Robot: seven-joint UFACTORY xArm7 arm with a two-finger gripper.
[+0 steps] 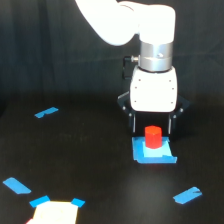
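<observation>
A small red block point(153, 137) sits near the middle of a light blue square edged with darker blue tape point(154, 160), right of centre in the camera view. My gripper point(152, 125) hangs over it, pointing down. The dark fingers point(131, 122) are spread wide, one to the left of the block and one to the right, with a gap showing on both sides. Against the dark background the fingertips are hard to make out, and their exact height beside the block cannot be told.
At the lower left lies a pale square point(56, 212) with blue tape at its corners, partly cut off by the frame's edge. Flat strips of blue tape point(187, 195) mark other spots on the black table. Its left and middle are otherwise clear.
</observation>
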